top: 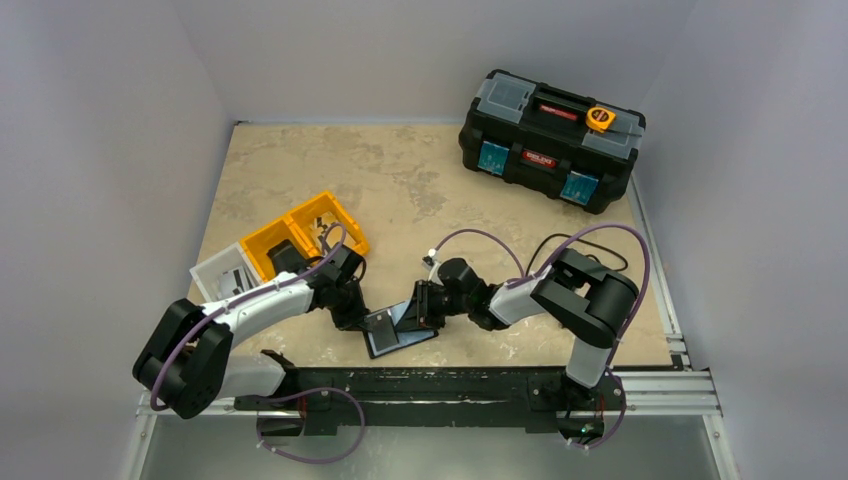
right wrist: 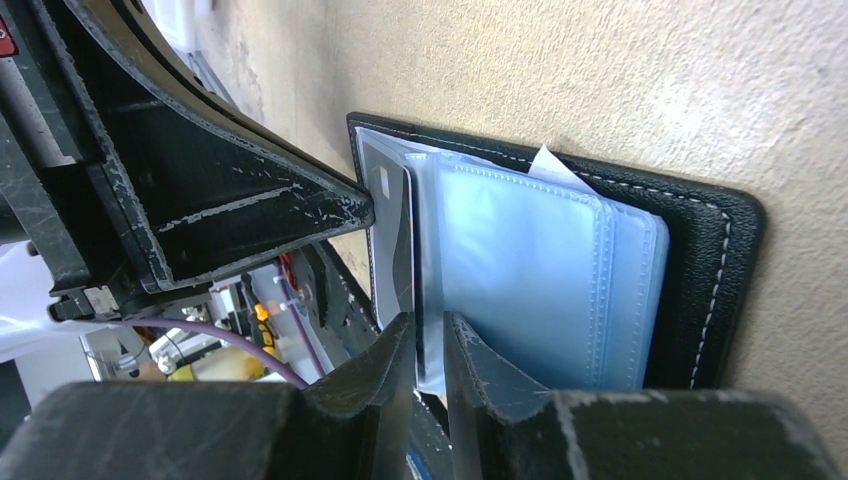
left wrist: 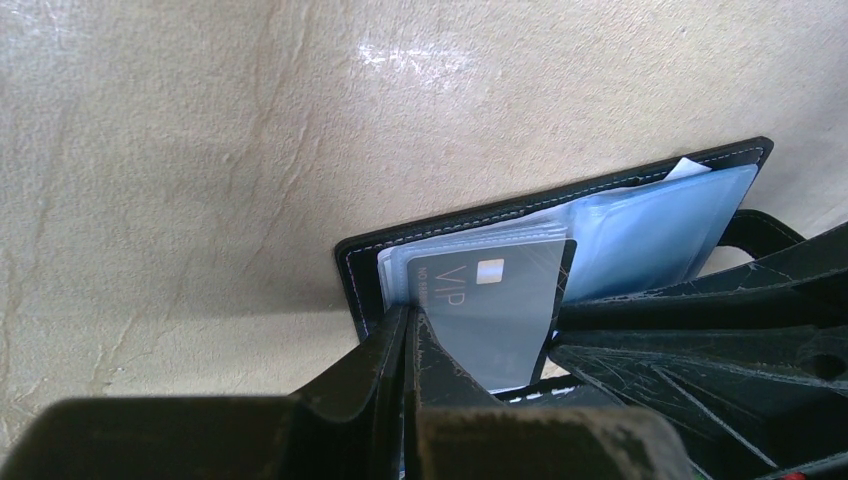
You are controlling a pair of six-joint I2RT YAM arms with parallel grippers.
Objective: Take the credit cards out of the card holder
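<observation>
The black card holder (top: 398, 345) lies open near the table's front edge, with clear blue sleeves (left wrist: 660, 220) and a grey VIP card (left wrist: 485, 320) among the sleeves at its left side. My left gripper is shut, its tips at the left edge of that card; whether anything is pinched there cannot be seen. My right gripper is shut, its tips low against the sleeves by the card's right edge, with no card clearly between them.
Yellow bins (top: 265, 240) and a white bin (top: 210, 265) with items stand at the left. A black toolbox (top: 550, 150) with a tape measure sits at the back right. The table's middle is clear.
</observation>
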